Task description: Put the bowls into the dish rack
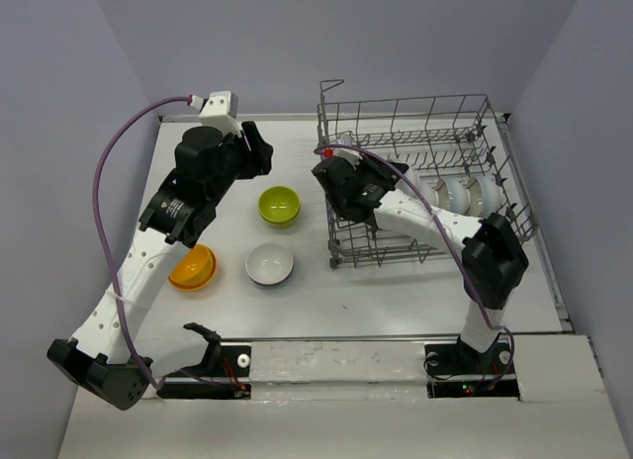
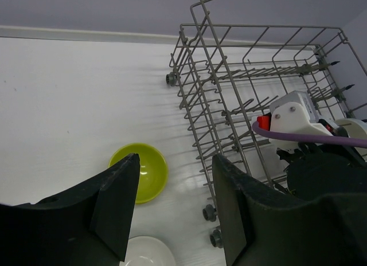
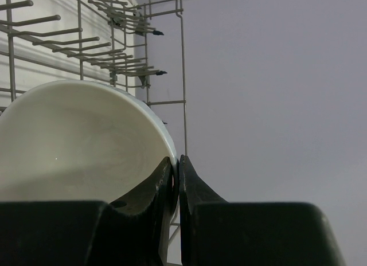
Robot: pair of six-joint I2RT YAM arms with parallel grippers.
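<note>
In the right wrist view, a white bowl (image 3: 86, 143) has its rim pinched in my right gripper, which is shut on it inside the rack. From above, that arm hides most of this bowl. More white bowls (image 1: 485, 195) stand on edge along the dish rack (image 1: 420, 142). Left of the rack, on the white surface, are green bowls (image 1: 280, 204), a white bowl (image 1: 269, 264) and orange bowls (image 1: 194, 269). My left gripper hangs above and behind the green bowls, its fingers (image 2: 121, 188) apart and empty.
The rack's tall wire side (image 2: 215, 100) rises just right of the left gripper. Grey walls (image 1: 593, 162) enclose the area. Free surface (image 1: 415, 306) lies in front of the rack, and more is bare behind the green bowls.
</note>
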